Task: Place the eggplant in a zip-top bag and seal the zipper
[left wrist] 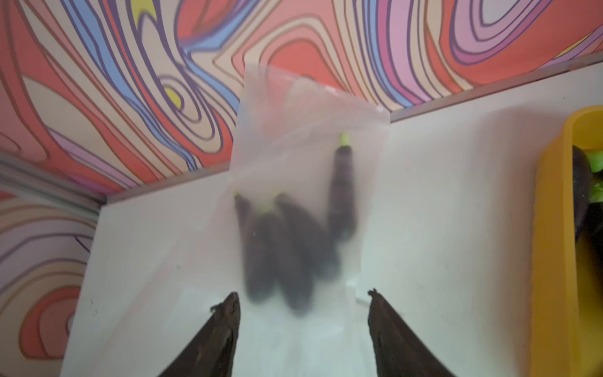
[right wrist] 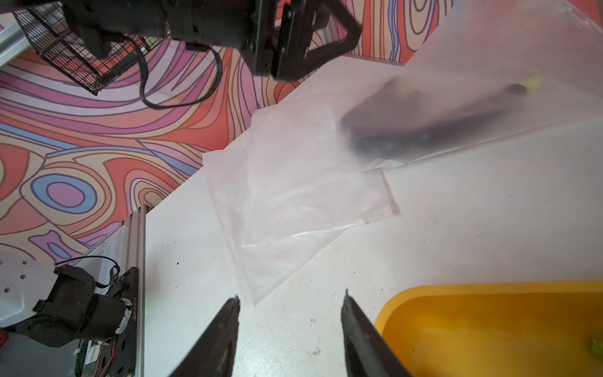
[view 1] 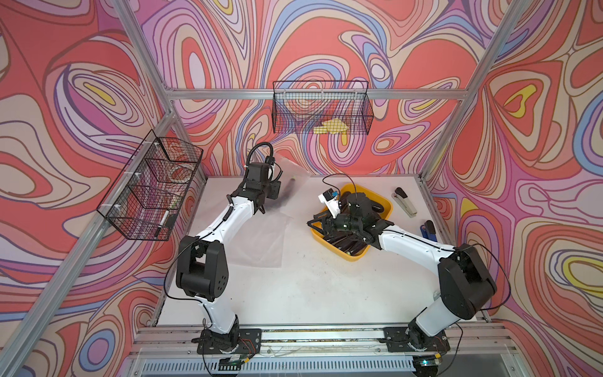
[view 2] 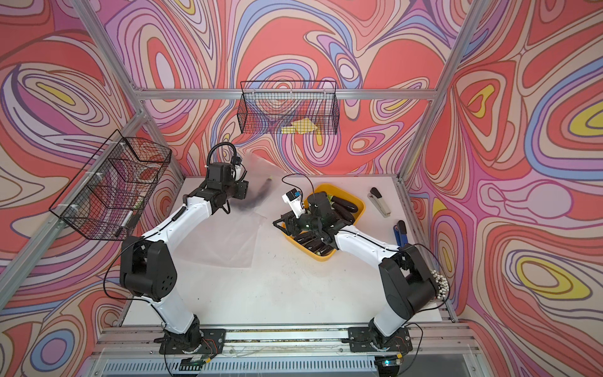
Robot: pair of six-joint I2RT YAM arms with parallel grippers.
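Note:
Several dark eggplants (left wrist: 292, 264) with green tips lie inside a translucent bag (left wrist: 367, 188) at the back left of the table. The bag's far end rises up by the back wall in the left wrist view. Whether its zipper is sealed cannot be told. My left gripper is above the near part of the bag, its fingers apart and nothing held between them. Over the yellow bin (view 1: 342, 253), at its left side, my right gripper stands open and empty. More eggplants (view 2: 344, 204) fill the bin.
Flat empty bags (right wrist: 307, 194) lie left of the filled one. Black-handled tools, one grey (view 1: 404, 204) and one blue (view 1: 429, 231), rest at the right. Wire baskets hang on the left (view 1: 150, 188) and back (view 1: 321, 113). The front middle table is clear.

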